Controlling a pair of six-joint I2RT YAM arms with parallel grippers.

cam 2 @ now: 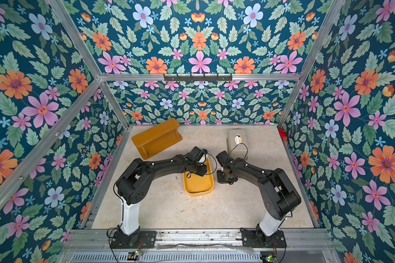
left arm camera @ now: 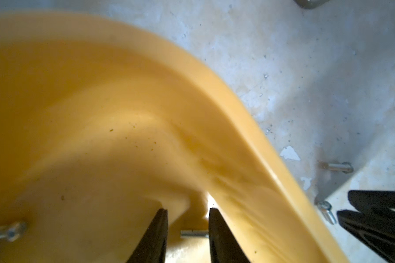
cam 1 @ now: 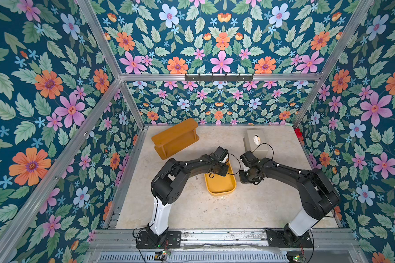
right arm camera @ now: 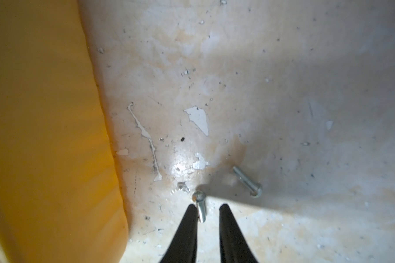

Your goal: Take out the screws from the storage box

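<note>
The yellow storage box (cam 1: 221,192) lies mid-table. My left gripper is inside it, part open, its fingertips on either side of a short screw (left arm camera: 194,233) on the box floor; whether they touch it I cannot tell. A second screw (left arm camera: 8,231) rests at the left of that view. Outside the box, to its right, my right gripper stands part open just over a screw (right arm camera: 200,206) on the table. Another loose screw (right arm camera: 248,181) lies a bit farther from the fingers.
An orange-brown shelf-like piece (cam 1: 176,139) stands at the back left. At the back right is a pale box (cam 1: 255,140). Both arms are close together around the yellow box, while the front of the table is clear.
</note>
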